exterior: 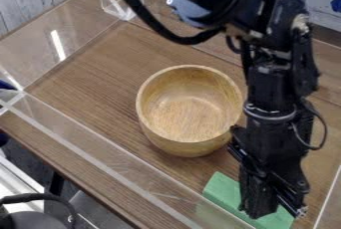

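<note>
My black gripper (257,198) reaches down at the lower right onto a green cloth or pad (226,195) lying flat on the wooden table. The gripper looks shut; whether anything is between its fingertips is hard to see. A wooden bowl (186,109) sits to the left of the arm, which hides part of the table on the right.
Clear plastic walls edge the table (94,64), along the front left and at the back. The table's left and middle-back area is bare. A dark cable and white equipment lie outside at the bottom left.
</note>
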